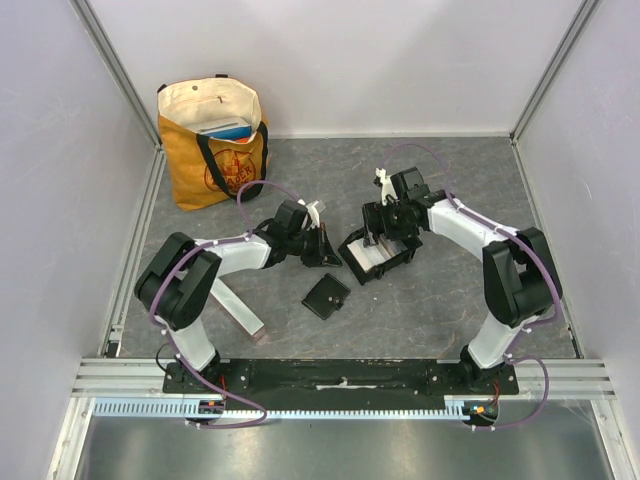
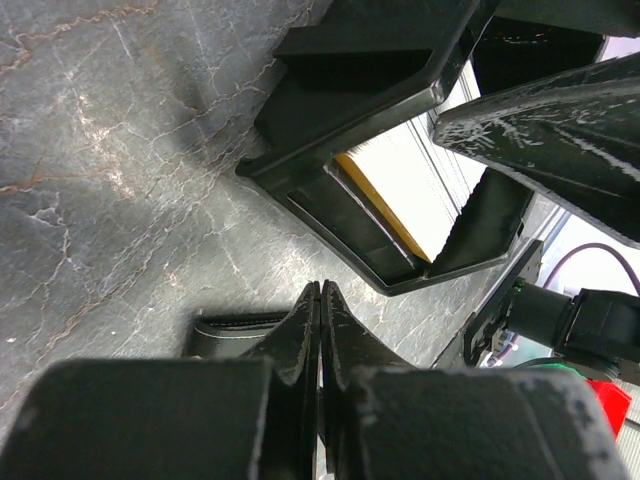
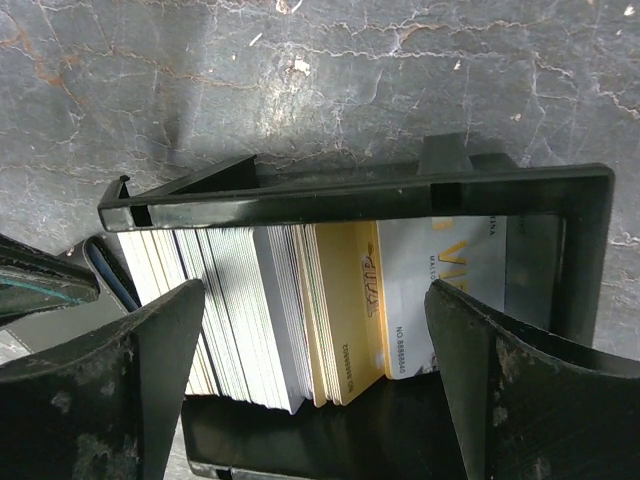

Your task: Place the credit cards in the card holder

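Observation:
A black box (image 3: 520, 190) of cards sits tilted near the table's middle, holding white cards (image 3: 230, 310), gold cards (image 3: 347, 310) and a silver card (image 3: 440, 280). My right gripper (image 1: 378, 225) is over it, open, its fingers straddling the cards in the right wrist view. My left gripper is shut, nothing visible between its fingers, just left of the box. Below it lies a small black card holder (image 1: 325, 296).
A yellow tote bag (image 1: 190, 160) stands at the back left. A long white box (image 1: 236, 305) lies at the front left. The front right table area is clear.

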